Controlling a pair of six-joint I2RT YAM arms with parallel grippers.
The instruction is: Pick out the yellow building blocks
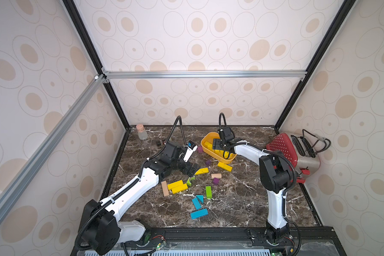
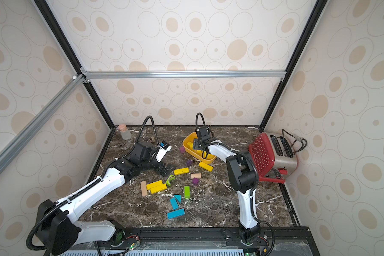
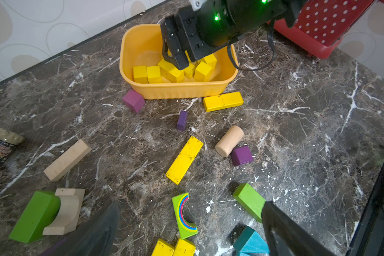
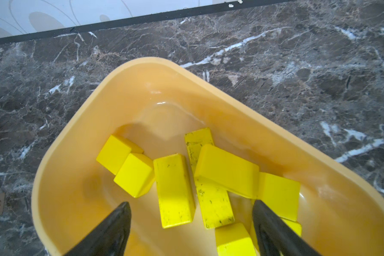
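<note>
My right gripper (image 1: 219, 144) hangs open over the yellow bin (image 3: 179, 89); several yellow blocks (image 4: 175, 189) lie inside it, none between the fingers. My left gripper (image 1: 189, 167) is open above the table; its blurred fingertips frame the bottom of the left wrist view. On the table a yellow bar (image 3: 183, 160) lies between that gripper and the bin, another yellow bar (image 3: 222, 100) lies just in front of the bin, and two more yellow blocks (image 1: 179, 187) lie side by side lower left.
Purple blocks (image 3: 242, 154), wooden pieces (image 3: 67, 160), green blocks (image 1: 208, 192) and blue blocks (image 1: 198, 213) are scattered about. A red toaster (image 1: 281, 153) stands at the right, a corked jar (image 1: 142, 133) at the back left. The front right of the table is clear.
</note>
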